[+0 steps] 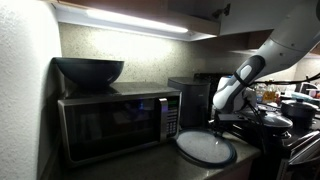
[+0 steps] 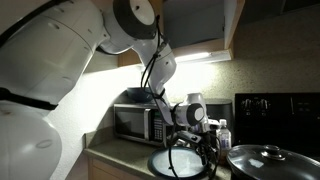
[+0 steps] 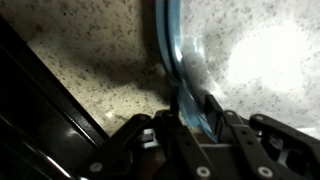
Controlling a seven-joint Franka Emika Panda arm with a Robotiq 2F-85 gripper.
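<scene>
A round, pale disc with a dark blue rim, like a lid or plate, lies on the counter in front of the microwave. In the wrist view its rim runs down between the fingertips of my gripper. Those fingertips stand a little apart, one on each side of the rim; whether they touch it is hard to tell. Exterior view 2 shows the disc with the gripper low over its right side, the fingertips partly lost among dark parts there.
The microwave carries a black bowl on top. Right of the disc is the stove with pots, including a lidded pan. A dark canister and a bottle stand at the back. Speckled counter shows bare beside the rim.
</scene>
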